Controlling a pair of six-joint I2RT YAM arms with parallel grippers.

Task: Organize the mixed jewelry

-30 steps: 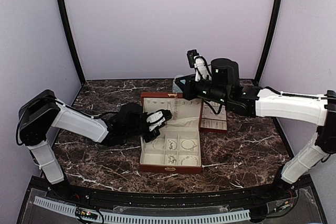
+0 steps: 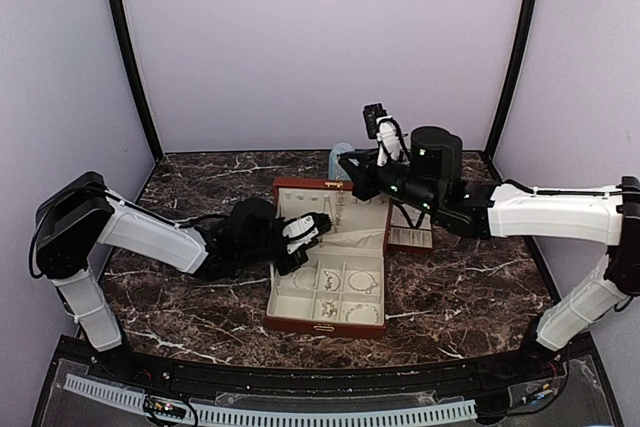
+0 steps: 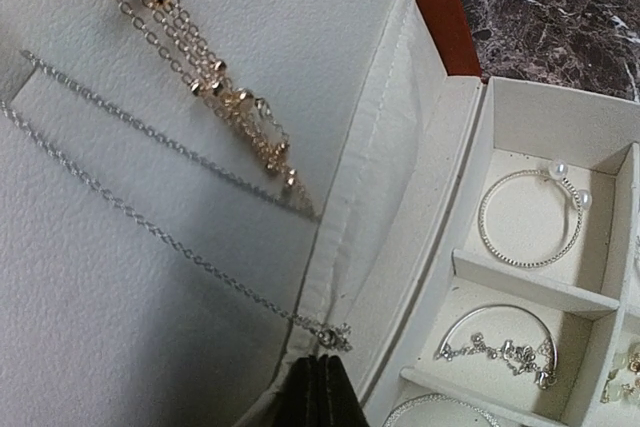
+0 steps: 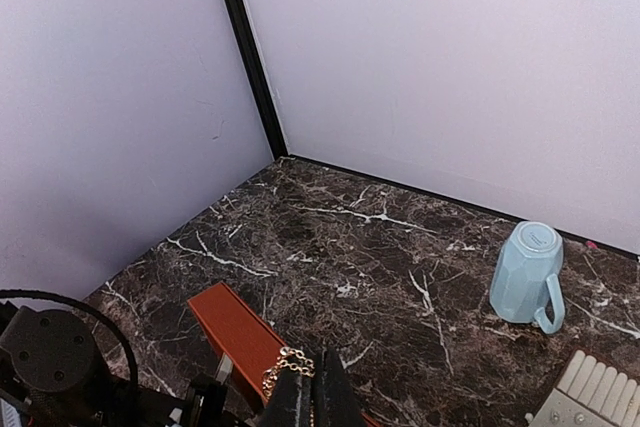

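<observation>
The open jewelry box (image 2: 325, 325) stands mid-table with its lid raised. In the left wrist view, a silver chain (image 3: 150, 217) runs down the lid lining, its clasp end touching the tips of my left gripper. That gripper is shut; whether it pinches the chain cannot be made out. A gold beaded necklace (image 3: 190, 62) hangs in strands against the lining. At the lid's top edge (image 4: 235, 322), my right gripper is shut with a gold beaded loop (image 4: 288, 359) at its fingers. Bracelets (image 3: 532, 217) lie in the base compartments.
A light-blue mug (image 4: 527, 275) is upside down behind the box. To the right sits a smaller compartment tray (image 2: 410, 238), partly under the right arm. Dark marble table (image 2: 200, 312) is otherwise clear on both sides.
My right gripper has moved down and slightly right near the lid's top edge. The box has shifted slightly to the right. The left arm has hardly moved.
</observation>
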